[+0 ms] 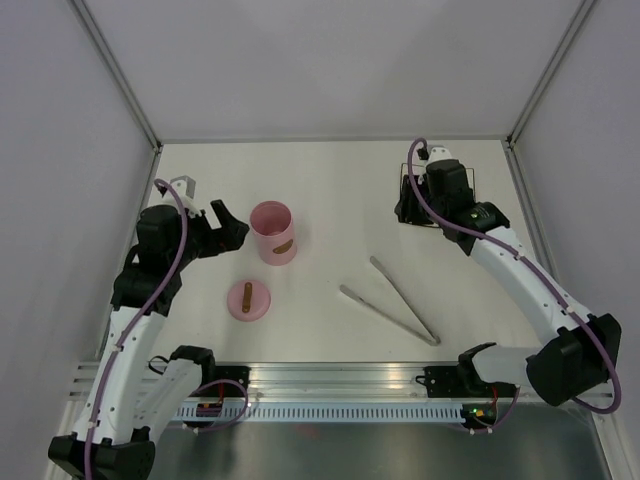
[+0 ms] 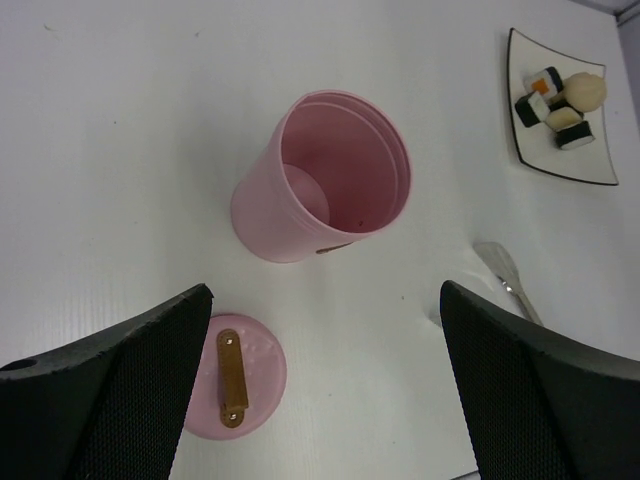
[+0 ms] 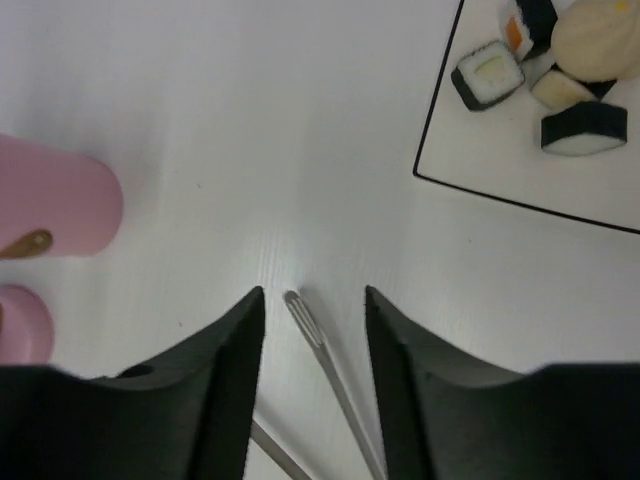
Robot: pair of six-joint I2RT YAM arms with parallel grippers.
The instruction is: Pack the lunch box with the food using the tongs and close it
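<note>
In the top view, a pink cup-shaped lunch box (image 1: pixel 272 232) stands upright and open; its inside shows in the left wrist view. Its round pink lid (image 1: pixel 249 299), with a brown handle, lies on the table in front. My left gripper is open beside the box, empty. Metal tongs (image 1: pixel 398 320) lie spread in a V on the table, apart from my right gripper, whose fingers are parted with nothing between them. Sushi pieces (image 3: pixel 585 128) and a dumpling (image 3: pixel 597 38) lie on a white plate (image 3: pixel 465 165), partly hidden by the right arm in the top view.
Bare white table (image 1: pixel 335 190) lies between the lunch box and the plate. A metal rail (image 1: pixel 330 375) borders the front, and grey walls (image 1: pixel 330 70) close off the back and sides.
</note>
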